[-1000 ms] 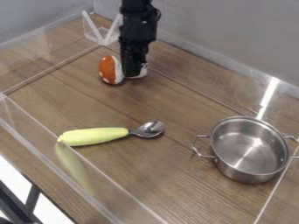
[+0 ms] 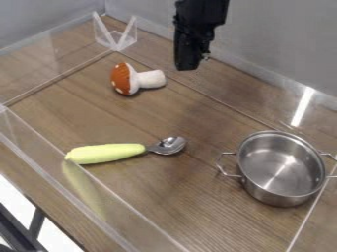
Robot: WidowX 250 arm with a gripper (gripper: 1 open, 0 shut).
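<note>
My black gripper (image 2: pixel 188 59) hangs at the top centre, shut, raised above and to the right of an orange and white toy mushroom (image 2: pixel 126 79) that lies on its side on the wooden table. A yellow-handled spoon (image 2: pixel 105 154) lies in the lower left, its metal bowl pointing right. A steel pot (image 2: pixel 279 167) with two side handles stands at the right.
A clear plastic corner piece stands at the back left. Clear walls edge the table (image 2: pixel 178 207). The middle of the table is free between mushroom, spoon and pot.
My gripper has risen and moved right, away from the mushroom, which is now uncovered and lies in about the same place.
</note>
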